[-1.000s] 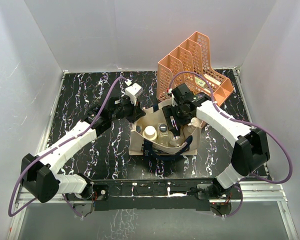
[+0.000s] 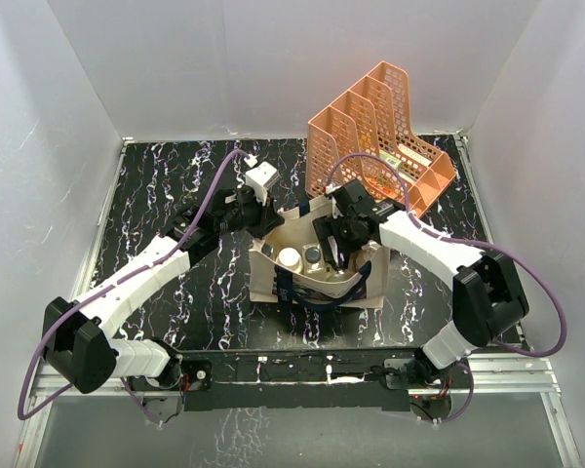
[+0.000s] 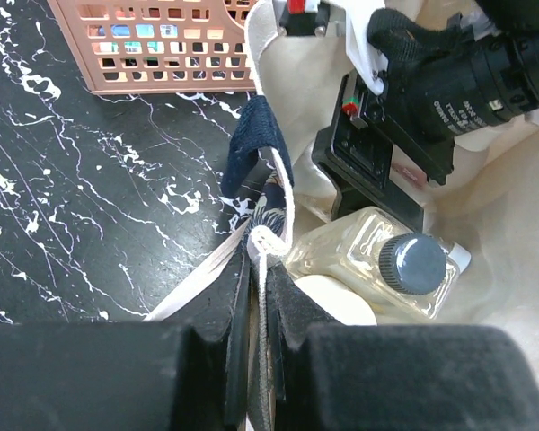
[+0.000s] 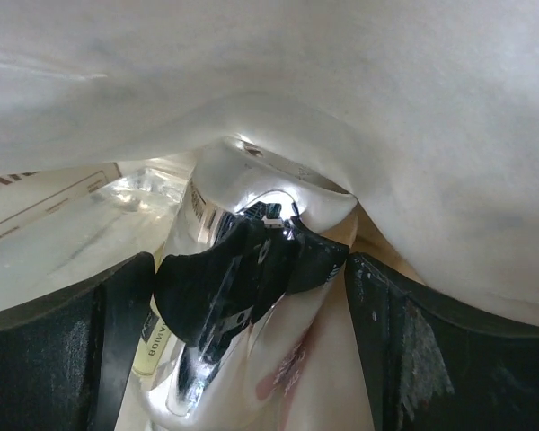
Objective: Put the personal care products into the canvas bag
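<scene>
The canvas bag [image 2: 273, 288] stands in the middle, holding a white-lidded jar [image 2: 289, 258], a clear bottle with grey cap [image 3: 411, 264] and other packages. My left gripper [image 2: 268, 222] is shut on the bag's rim, which carries a navy strap. My right gripper [image 2: 336, 239] is down inside the bag, open around a shiny silver item [image 4: 216, 368], with pale material overhanging it. Whether its fingers touch that item is unclear.
An orange slotted organiser [image 2: 336, 136] with a few packages stands behind the bag at the right. The dark marble table [image 2: 156, 302] is clear at the left.
The right arm has shifted slightly left and down within the bag. The jar and bag front have moved a little left. The left gripper stays on the rim.
</scene>
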